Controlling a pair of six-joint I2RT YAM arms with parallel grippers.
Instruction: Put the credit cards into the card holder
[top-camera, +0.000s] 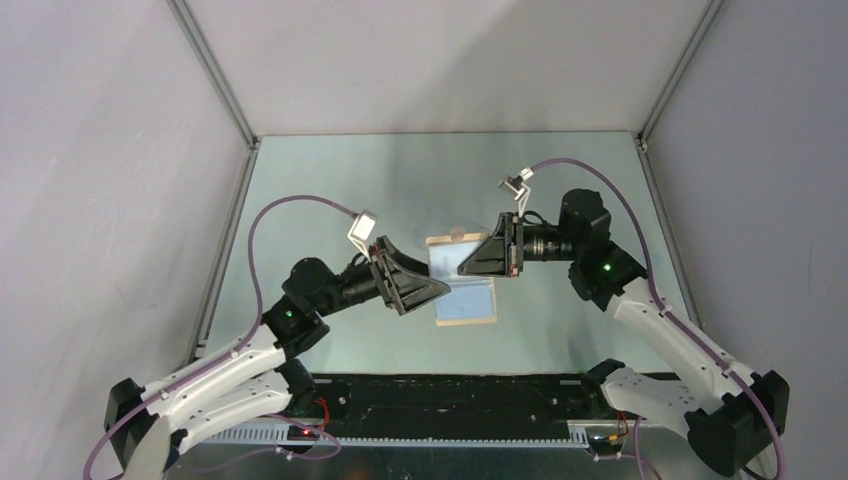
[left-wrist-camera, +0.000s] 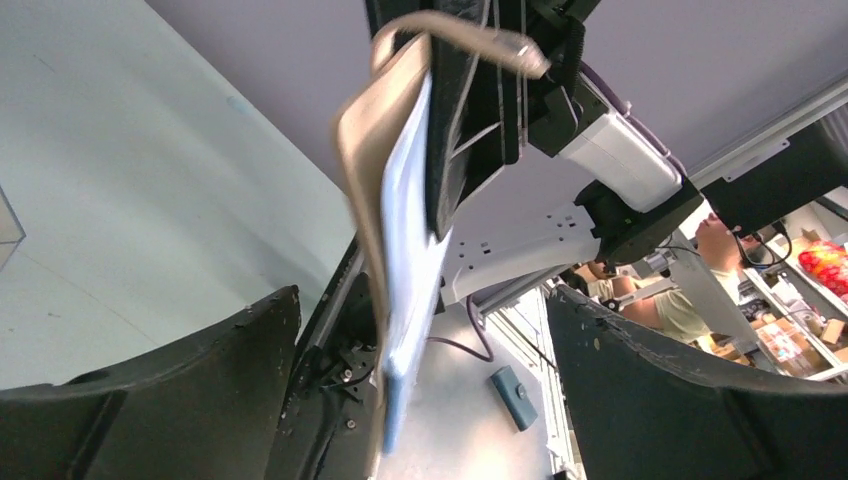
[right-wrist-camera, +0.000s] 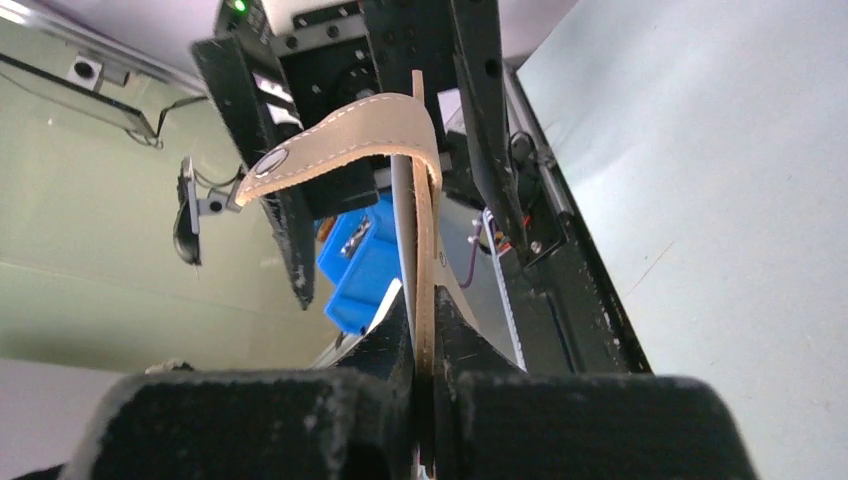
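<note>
The card holder (top-camera: 466, 303), tan leather with blue inner panels, hangs opened out between the two arms in the top view. My right gripper (top-camera: 463, 267) is shut on its right edge; in the right wrist view the tan edge and the curled snap strap (right-wrist-camera: 350, 140) rise straight up from the closed fingertips. My left gripper (top-camera: 438, 280) stands open at the holder's left side, and in the left wrist view the holder (left-wrist-camera: 400, 240) stands between its spread fingers. Only a corner of a clear box (left-wrist-camera: 8, 228) shows at that view's left edge. No credit cards can be made out.
Pale, bare tabletop (top-camera: 330, 180) surrounds the arms, bounded by walls at the back and sides. A black rail (top-camera: 450, 405) runs along the front edge. Blue bins (right-wrist-camera: 365, 270) lie off the table in the right wrist view.
</note>
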